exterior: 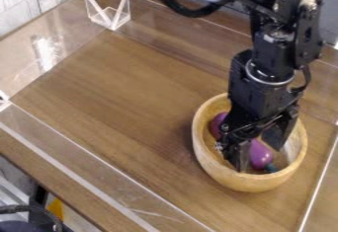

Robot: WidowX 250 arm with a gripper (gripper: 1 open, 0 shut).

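My black gripper point(254, 133) reaches down from the top right into a wooden bowl point(231, 174) on the table's right side, its fingers open over the contents. In the bowl, a purple object point(260, 155) lies between and behind the fingers, with more purple at the left and a small teal piece near the right rim; the fingers partly hide them.
The wooden table point(106, 98) is clear across its middle and left. A clear plastic object point(109, 11) stands at the back left. The table's near-left edge drops away at the lower left.
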